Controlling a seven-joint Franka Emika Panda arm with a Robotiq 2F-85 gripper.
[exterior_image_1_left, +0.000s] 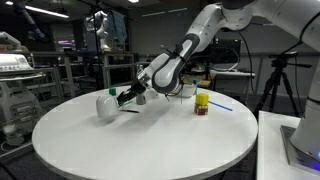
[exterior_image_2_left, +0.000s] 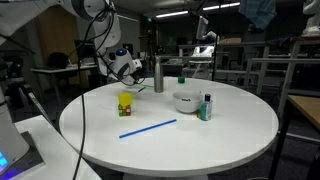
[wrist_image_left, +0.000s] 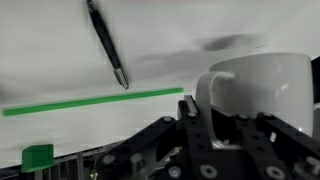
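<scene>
My gripper is shut on the handle of a white cup (wrist_image_left: 262, 88), which fills the right of the wrist view. In exterior view 1 the white cup (exterior_image_1_left: 105, 104) appears tilted, close to the far left part of the round table, at the tip of my gripper (exterior_image_1_left: 121, 98). Whether its base touches the table cannot be told. A black pen (wrist_image_left: 104, 42) and a green stick (wrist_image_left: 85, 104) lie beside it on the white surface.
A green block (wrist_image_left: 38, 157) lies past the stick. Elsewhere on the table (exterior_image_2_left: 225, 140) are a white bowl (exterior_image_2_left: 188, 102), a small bottle (exterior_image_2_left: 205, 108), a grey bottle (exterior_image_2_left: 158, 76), a yellow object (exterior_image_2_left: 125, 99) and a blue stick (exterior_image_2_left: 147, 130). The table's near part is clear.
</scene>
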